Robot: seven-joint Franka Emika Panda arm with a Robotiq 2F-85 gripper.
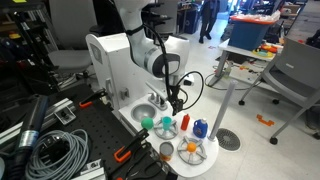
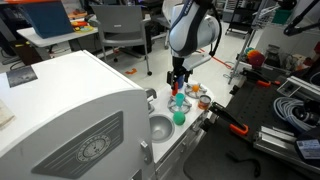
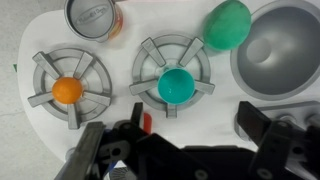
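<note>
My gripper stands open over the play stove and sink top, its black fingers spread wide in the wrist view with nothing between them. Ahead of them, a teal cup point(image 3: 176, 86) rests on a grey burner point(image 3: 146, 88). In exterior view 1 the gripper point(image 1: 178, 106) hangs above and slightly behind the cup point(image 1: 167, 121). A red bottle point(image 1: 185, 121) stands close by; in the wrist view the left finger partly hides it. The green egg-shaped piece point(image 3: 228, 24) lies by the sink's rim, and an orange ball point(image 3: 67, 90) sits on the other burner.
An open tin can point(image 3: 94, 16) stands near the front edge. A blue object point(image 1: 200, 129) is beside the red bottle. The grey sink bowl point(image 3: 277, 50) is empty. A white cabinet point(image 2: 80, 120) and an upright post point(image 1: 222, 108) flank the area.
</note>
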